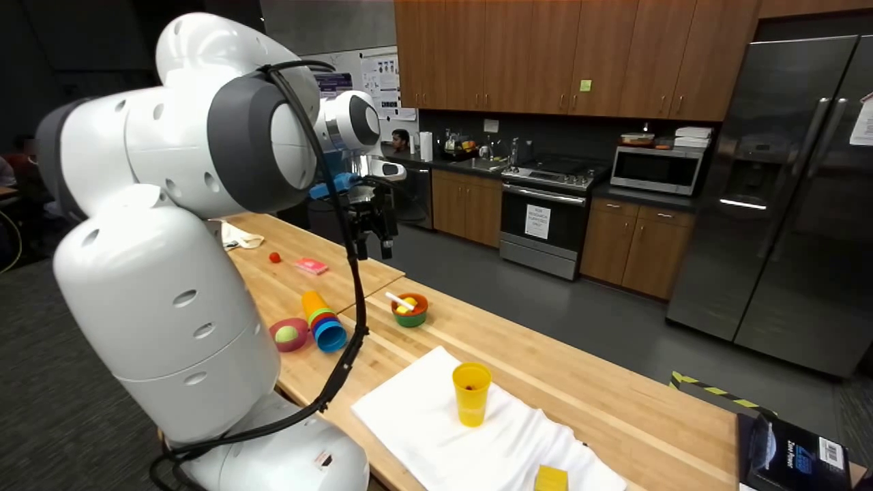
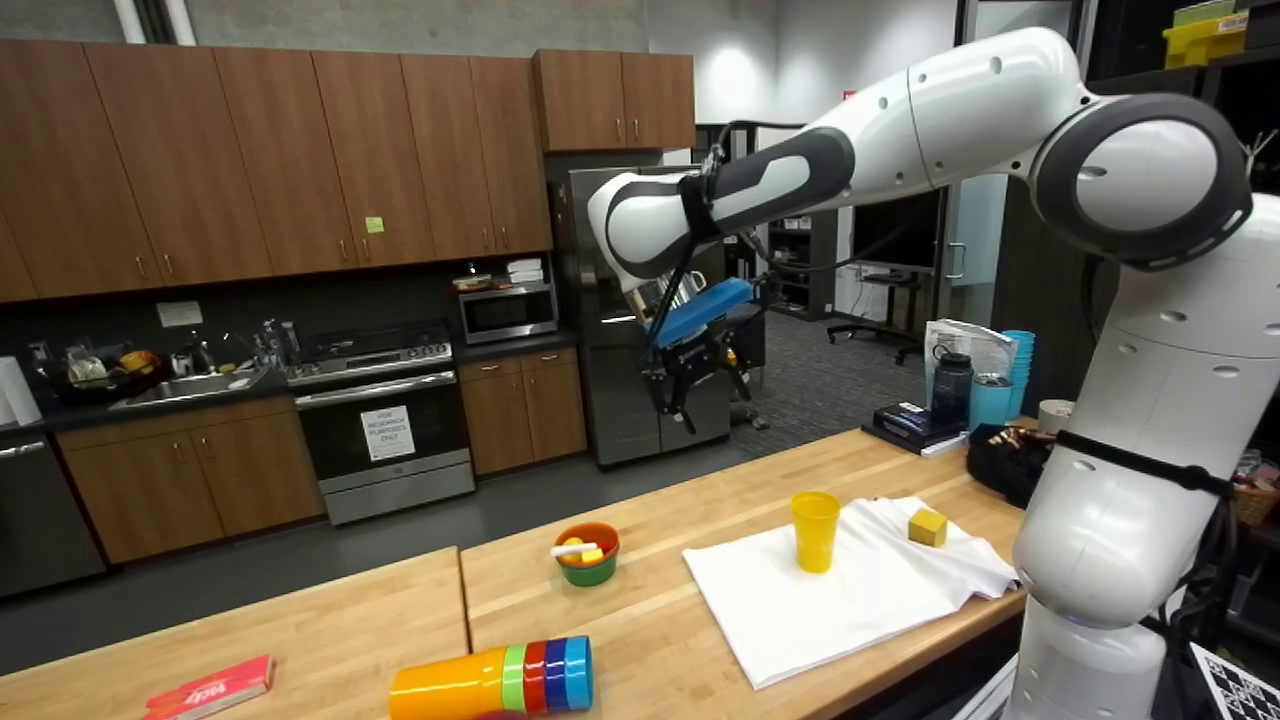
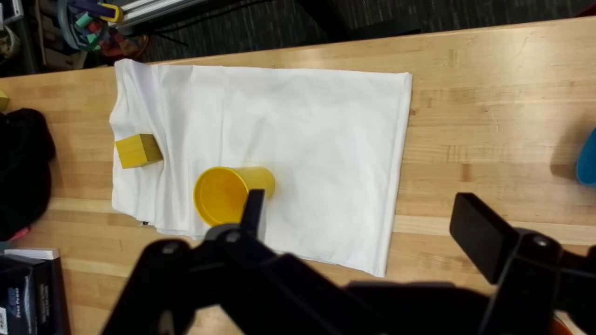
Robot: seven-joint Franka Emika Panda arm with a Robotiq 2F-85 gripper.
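Note:
My gripper is open above the table, its two black fingers far apart and nothing between them. In exterior view 2 the gripper (image 2: 690, 390) hangs in the air, well clear of the tabletop. A yellow cup (image 2: 816, 532) stands upright on a spread white cloth (image 2: 768, 600). Beside it on the cloth's rumpled end rests a yellow block (image 2: 927, 527). The wrist view has the cup (image 3: 223, 192) close to the left finger's outline and the block (image 3: 138, 150) farther left. Part of the cup's near side is covered by that finger.
Nested colourful cups (image 2: 480, 678) lie on their side near a pink bowl (image 1: 282, 344) holding a light green ball. An orange-and-green bowl (image 2: 588, 564) contains yellow pieces and a white stick. Farther off are a red box (image 2: 210, 688) and black boxes (image 2: 906, 426).

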